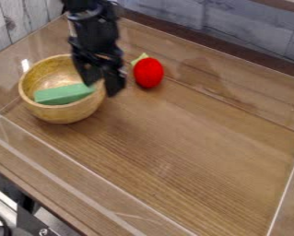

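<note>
My dark gripper (98,74) hangs over the back rim of a tan wooden bowl (81,112) at the left, its fingers partly blurred, apparently apart. A green block (61,94) lies in the bowl. A red rounded object (148,73) sits right of my gripper, with a small yellow-green item behind it, partly hidden.
The wooden table (211,166) is clear across the right and front. The bowl stands near its left edge.
</note>
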